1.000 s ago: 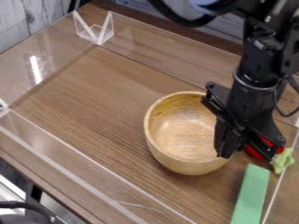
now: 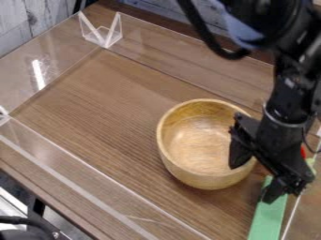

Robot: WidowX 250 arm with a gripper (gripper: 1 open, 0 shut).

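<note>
My gripper (image 2: 261,169) is open and hangs low at the right, its dark fingers beside the right rim of a round wooden bowl (image 2: 189,131) and over a long green object (image 2: 268,221). A small red thing (image 2: 301,152) shows partly behind the fingers. The bowl looks empty, though its right part is partly hidden by the gripper.
The wooden table (image 2: 88,122) is largely clear to the left of the bowl. A clear plastic piece (image 2: 103,28) stands at the far left back. Dark cables or frame parts lie beyond the lower left edge.
My gripper has moved down and toward the front, now over the upper end of the green object. The bowl has stayed in about the same place.
</note>
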